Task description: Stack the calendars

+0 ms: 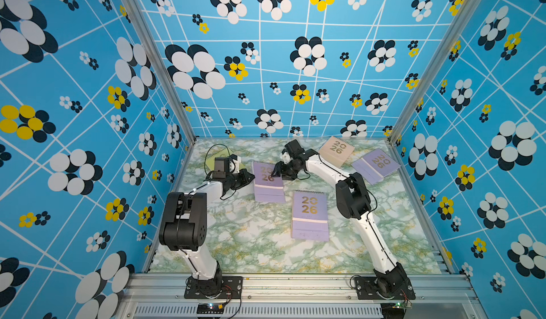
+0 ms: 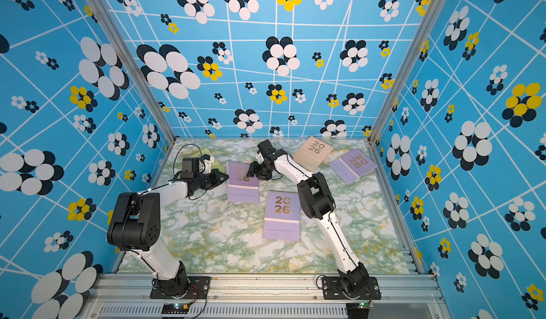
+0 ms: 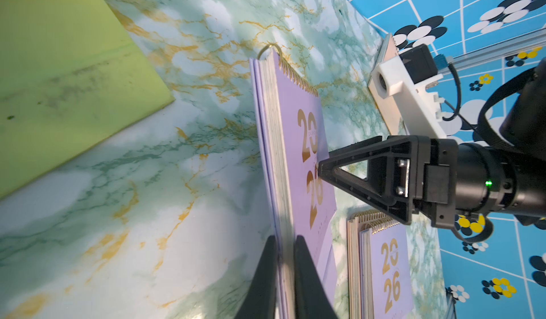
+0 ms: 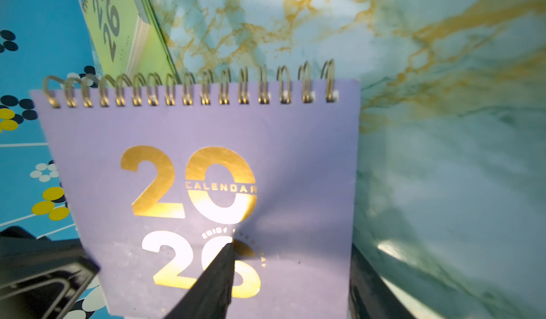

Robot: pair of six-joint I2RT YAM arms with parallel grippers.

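A lavender 2026 calendar lies at the centre back between my grippers. My left gripper is shut at its left edge; in the left wrist view its fingertips are against that side. My right gripper stands open over the calendar's cover, as the right wrist view shows. Another lavender calendar lies on a stack at the front centre. A tan calendar and a tilted lavender one lie at the back right. A green calendar is partly hidden behind my left arm.
The marble table is clear at the front left and front right. Patterned blue walls and metal rails enclose the table on the back and both sides.
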